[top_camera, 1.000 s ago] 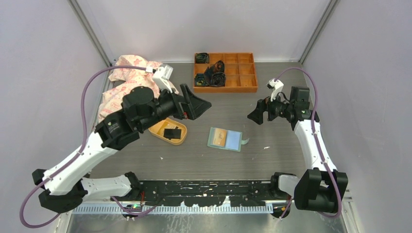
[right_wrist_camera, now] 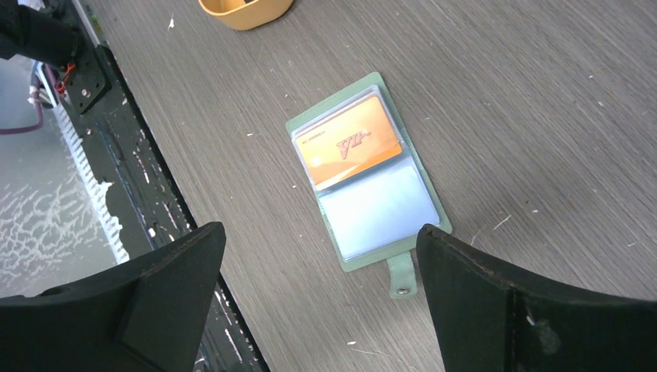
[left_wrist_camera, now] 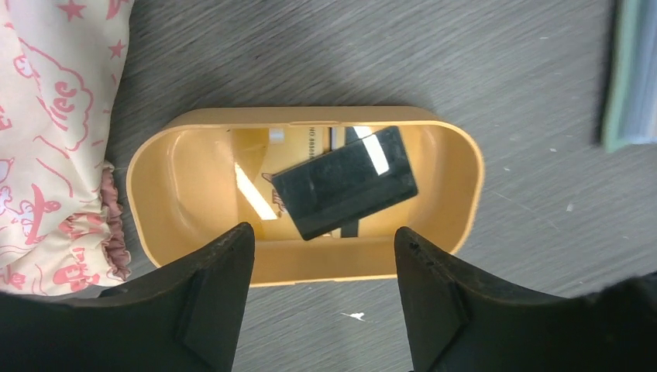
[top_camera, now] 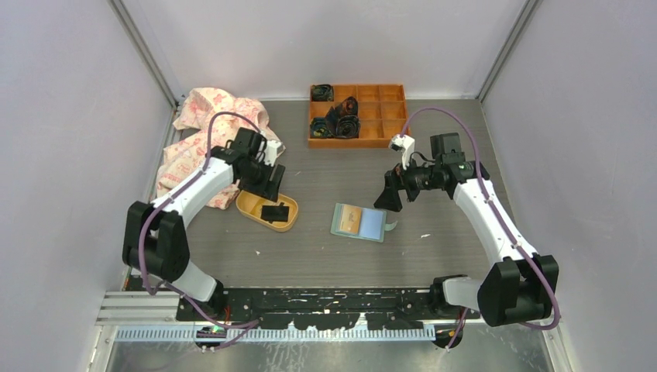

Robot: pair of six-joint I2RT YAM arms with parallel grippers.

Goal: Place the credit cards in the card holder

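Observation:
A black card (left_wrist_camera: 345, 183) lies slanted over other cards inside the oval yellow tray (left_wrist_camera: 183, 203). Above the tray hangs my left gripper, partly open, its fingers apart and empty; in the top view the same gripper (top_camera: 271, 186) is at the tray's far edge. The green-edged card holder (right_wrist_camera: 387, 251) lies open and flat on the table. One of its sides holds an orange VIP card (right_wrist_camera: 350, 142), and the other side shows a clear bluish sleeve (right_wrist_camera: 380, 208). My right gripper is open above the holder's strap side, with nothing between its fingers.
A patterned cloth (top_camera: 203, 147) is bunched left of and behind the tray. At the back stands an orange compartment box (top_camera: 380, 143) with dark rolled items in its left cells. Bare table (top_camera: 310, 174) separates tray and holder.
My left arm has drawn back from the table's middle and come down over the tray. My right gripper has shifted left and forward, nearer the holder. Tray and holder have not moved.

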